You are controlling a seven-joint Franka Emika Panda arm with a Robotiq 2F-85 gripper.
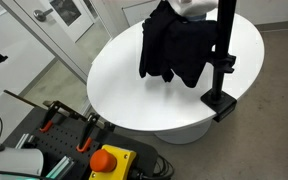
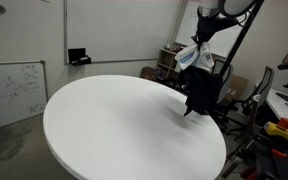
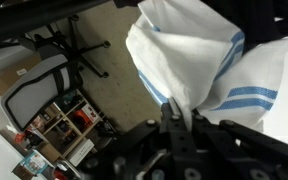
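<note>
A white towel with blue stripes point(image 3: 189, 65) hangs from my gripper, which is shut on it at the bottom of the wrist view. In exterior view 2 the white towel point(image 2: 194, 58) is above and against a black cloth point(image 2: 198, 88), near the far right side of the round table. The black cloth point(image 1: 174, 45) hangs in a bunch there, and the white towel point(image 1: 191, 7) shows just above it at the top edge of exterior view 1. What holds up the black cloth is hidden.
A black post with a flat base point(image 1: 219, 103) stands at the right edge of the white round table. Most of the tabletop is bare. An office chair point(image 3: 39, 90) stands on the floor beyond the table.
</note>
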